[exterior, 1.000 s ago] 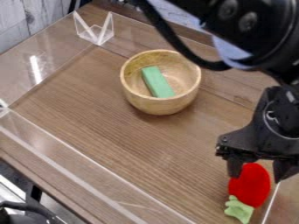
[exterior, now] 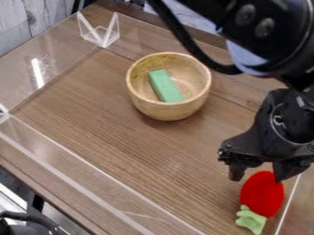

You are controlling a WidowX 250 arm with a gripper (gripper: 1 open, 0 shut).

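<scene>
My black gripper (exterior: 256, 166) is at the right, its fingertips just above a red object (exterior: 263, 195) that has a pale green part (exterior: 251, 218) at its lower end, near the front right of the wooden table. The fingers are apart; whether anything is between them is not visible, and none of the red object appears raised.
A light wooden bowl (exterior: 185, 99) holding a green block (exterior: 164, 85) stands at the upper middle. A clear acrylic V-shaped stand (exterior: 101, 27) sits at the upper left. The middle and left of the table (exterior: 110, 147) are clear.
My gripper has risen a little from the red object and shifted slightly left. The red object and the bowl look unmoved.
</scene>
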